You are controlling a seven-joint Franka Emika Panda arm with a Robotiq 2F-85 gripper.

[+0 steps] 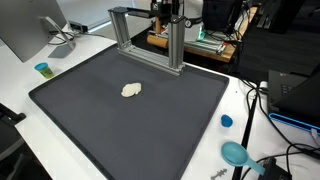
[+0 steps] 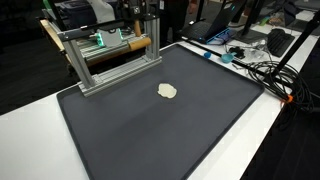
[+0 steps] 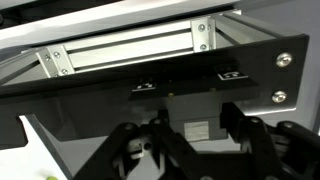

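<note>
In the wrist view my gripper is shut on a dark block (image 3: 195,105) at the black crossbar (image 3: 90,95) of a metal frame. Blur and shadow hide what the block is, and whether it is part of the bar cannot be told. Behind the bar run silver rails (image 3: 130,48). From outside, the metal frame (image 1: 150,57) stands at the back edge of the grey mat, and the arm is only partly visible at the top of the picture. A pale, flat, roundish piece (image 1: 131,90) lies alone on the mat (image 2: 150,125), away from the gripper.
A small green-and-blue cup (image 1: 44,70) stands on the white table left of the mat. To the right lie a blue lid-like thing (image 1: 226,121) and a teal ladle (image 1: 238,155). Black cables (image 2: 265,72) tangle beyond the mat's right side. Most of the mat is bare.
</note>
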